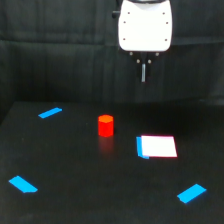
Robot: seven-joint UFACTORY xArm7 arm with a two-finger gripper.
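Note:
A white robot head (pixel 144 25) hangs at the top right of centre, with a slim gripper (pixel 143 72) below it, high above the table; whether it is open or shut I cannot tell. A red block (pixel 105 125) stands near the middle of the dark table. To its right lies a white square with a pink edge (pixel 160 146), over a blue piece (pixel 140 146).
Blue strips lie at the back left (pixel 50 112), front left (pixel 23 184) and front right (pixel 192 192) of the black table. Dark cloth hangs behind. The front middle is clear.

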